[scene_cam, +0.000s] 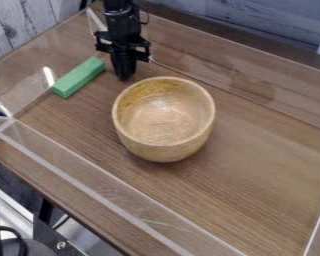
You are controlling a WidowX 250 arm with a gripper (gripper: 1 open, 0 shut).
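Note:
A large light wooden bowl [163, 119] rests upright near the centre of the wooden table [243, 180]. A green block [79, 77] lies to its upper left. My black gripper [123, 67] is behind the bowl, just right of the green block and apart from the bowl; its fingers are too small and dark to tell whether they are open or shut.
Black cables or parts [8, 242] lie at the bottom-left edge. The table is bare to the right of and below the bowl. The table's edge runs along the top right.

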